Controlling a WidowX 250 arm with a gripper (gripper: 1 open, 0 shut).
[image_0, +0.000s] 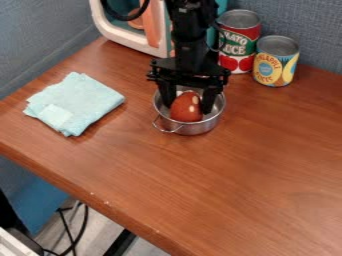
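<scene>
My black gripper (187, 98) hangs down into a small steel pot (203, 124) with wire handles on the wooden table. An orange-red egg-shaped object (185, 108) sits in the pot between or just below the fingers; whether they are shut on it I cannot tell. The white object in the pot is mostly hidden now.
A folded light blue cloth (76, 103) lies to the left. Two cans, a red one (238, 45) and a yellow one (275, 64), stand at the back right beside a toy oven (128, 29). The right and front table areas are clear.
</scene>
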